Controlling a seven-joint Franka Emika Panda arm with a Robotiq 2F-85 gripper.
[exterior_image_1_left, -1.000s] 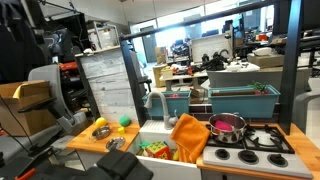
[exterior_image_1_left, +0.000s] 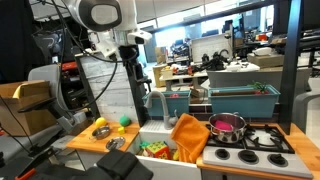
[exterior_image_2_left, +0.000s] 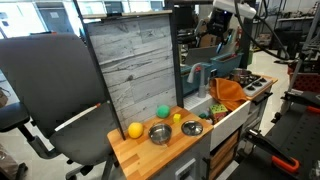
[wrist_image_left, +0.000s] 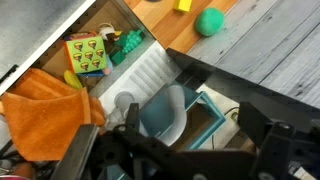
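Observation:
My gripper (exterior_image_1_left: 146, 42) hangs high above the counter, left of the sink, and in the wrist view its two dark fingers stand apart with nothing between them. Beneath it, the wrist view shows an orange cloth (wrist_image_left: 50, 118), a colourful box (wrist_image_left: 88, 55) and a green toy (wrist_image_left: 130, 40) in the sink area. A green ball (wrist_image_left: 209, 22) and part of a yellow item (wrist_image_left: 183, 5) lie beyond the sink. On the left counter, exterior view 2 shows a yellow ball (exterior_image_2_left: 135, 130), a metal bowl (exterior_image_2_left: 160, 133) and a shallow metal dish (exterior_image_2_left: 192, 128).
A tall tap (exterior_image_1_left: 158, 104) rises behind the sink. To the right, a pot (exterior_image_1_left: 227, 127) with pink contents sits on the stove (exterior_image_1_left: 250, 155). Blue bins (exterior_image_1_left: 244, 103) line the back. A grey panel (exterior_image_2_left: 150, 75) stands upright along the left counter.
My arm has swung from the upper left towards the right and come lower, now near the sink's left side. The objects on the counter have not moved.

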